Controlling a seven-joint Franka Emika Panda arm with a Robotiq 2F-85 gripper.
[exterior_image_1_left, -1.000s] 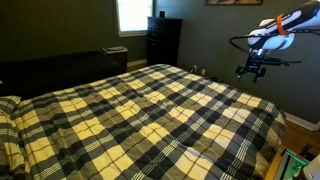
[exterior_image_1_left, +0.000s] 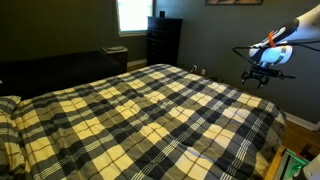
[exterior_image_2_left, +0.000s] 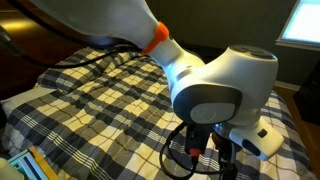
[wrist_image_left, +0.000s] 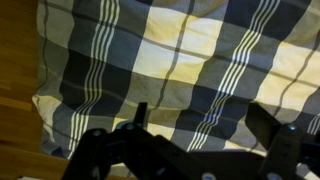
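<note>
A black, white and cream plaid blanket (exterior_image_1_left: 150, 115) covers the whole bed, lying mostly flat with slight wrinkles. Over its right edge in exterior view 1 hangs my gripper (exterior_image_1_left: 254, 80), open, in the air above the cloth. The wrist view looks down on the plaid (wrist_image_left: 190, 65), with my two dark fingers (wrist_image_left: 142, 118) wide apart at the bottom and nothing between them. In exterior view 2 the white arm housing (exterior_image_2_left: 225, 95) hides part of the gripper and of the blanket behind it.
Wooden floor (exterior_image_1_left: 302, 140) shows past the bed's right side, close to the arm's base. A low, dark piece of furniture runs along the far left. A dark dresser (exterior_image_1_left: 164, 40) and a window stand at the back. The blanket's middle is clear.
Between about a second ago and now, my gripper has come down a little toward the blanket, the arm bending lower. The blanket looks the same.
</note>
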